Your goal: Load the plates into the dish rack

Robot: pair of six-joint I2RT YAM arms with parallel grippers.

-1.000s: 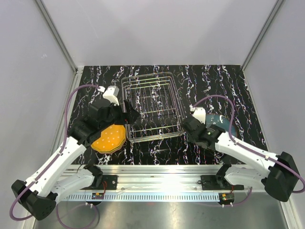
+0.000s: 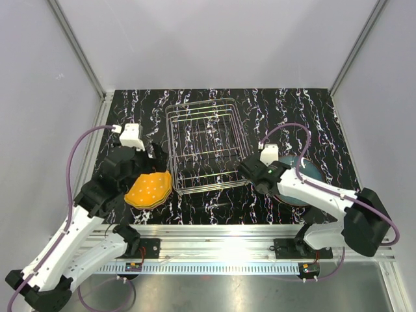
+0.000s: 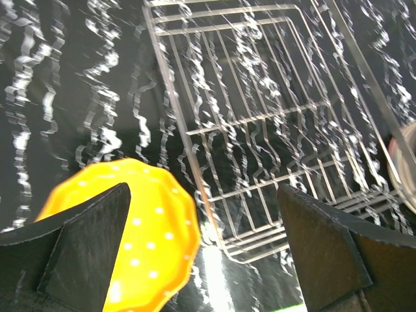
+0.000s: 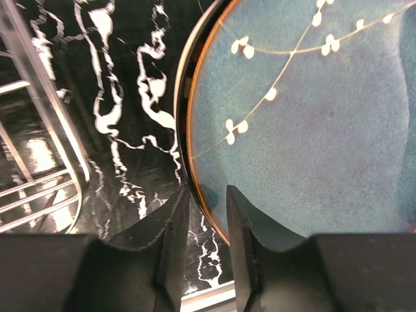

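The wire dish rack (image 2: pixel 207 99) sits mid-table, empty. At its left lie orange polka-dot plates (image 2: pixel 148 190), also under my left gripper's view (image 3: pixel 146 237). My left gripper is open above them and the rack's left side, holding nothing. On the right lie blue-grey plates (image 4: pixel 305 130) with a branch pattern and orange rim. My right gripper is over their left rim, fingers part open, one each side of the edge; whether they touch it I cannot tell.
Black marbled table (image 2: pixel 292 110) is clear at the back corners and in a narrow strip before the rack. Walls border both sides and the back; a metal rail (image 2: pixel 208 229) runs along the front.
My left arm has moved left, away from over the rack's interior toward the orange plates. My right arm has shifted slightly over the blue plates' left edge.
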